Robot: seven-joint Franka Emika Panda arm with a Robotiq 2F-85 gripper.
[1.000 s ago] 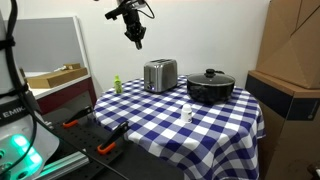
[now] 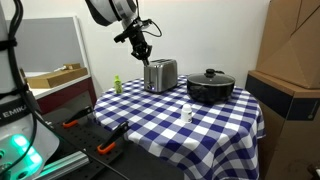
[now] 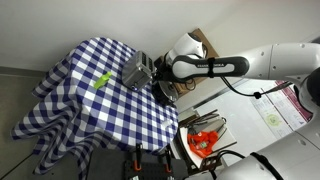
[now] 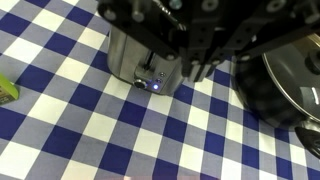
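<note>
My gripper (image 2: 146, 62) hangs by the upper front of a silver toaster (image 2: 160, 76), near its left side. Seen from the wrist, the fingers (image 4: 196, 71) are close together, with nothing showing between them. The toaster (image 4: 125, 55) fills the area just left of them there, a small light glowing by its knob. Whether the fingertips touch the toaster I cannot tell. In the second exterior view the arm reaches in from the right and partly covers the toaster (image 3: 137, 68).
A black lidded pot (image 2: 212, 90) stands right of the toaster. A small green object (image 2: 117, 84) is at the table's left, a white cup (image 2: 186, 116) toward the front. Much of the checkered cloth (image 2: 150, 115) in front is clear.
Over the last second my gripper has come down and slightly right, from well above the toaster to beside its top. The toaster, pot, cup and green object have stayed put.
</note>
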